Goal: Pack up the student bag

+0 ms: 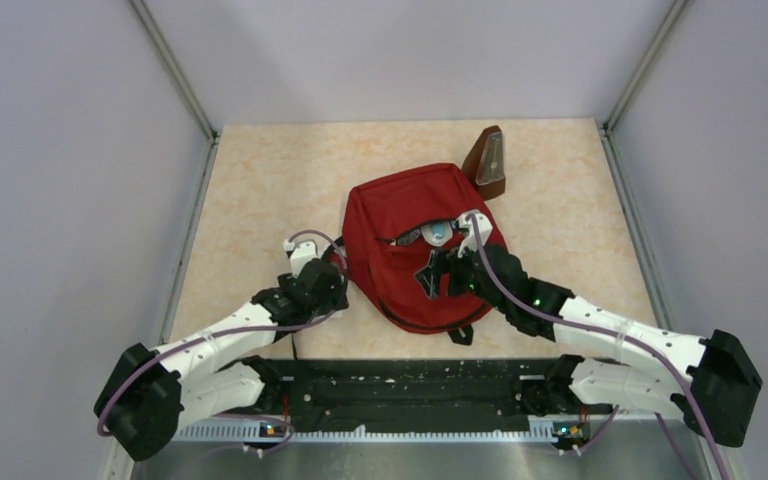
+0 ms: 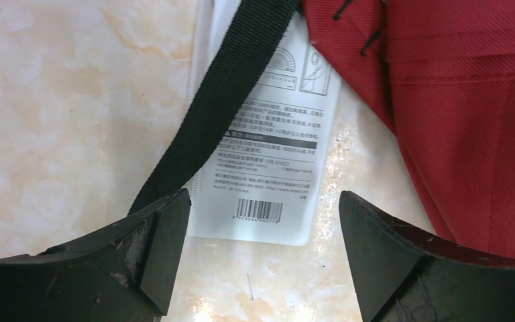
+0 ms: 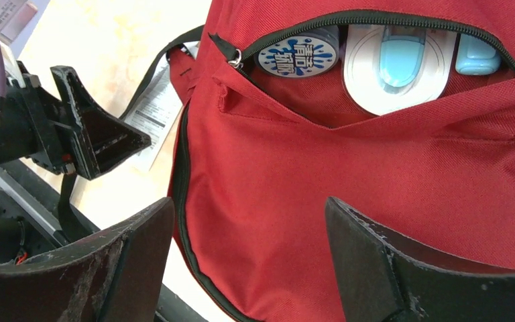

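Note:
A white printed pack [image 2: 255, 161] with a barcode lies flat on the table, partly under a black strap [image 2: 221, 94] and the edge of the red bag [image 2: 463, 121]. My left gripper hovers open over the pack's lower end. My right gripper is open above the bag's front, nothing between its fingers. In the right wrist view, the bag's zipped pocket shows a round tub [image 3: 297, 54], a white round item with a blue part [image 3: 369, 74] and a small blue object [image 3: 476, 57].
A brown case [image 1: 482, 163] stands behind the bag at the back right. The table [image 1: 260, 170] is otherwise clear at the back left and along the right side.

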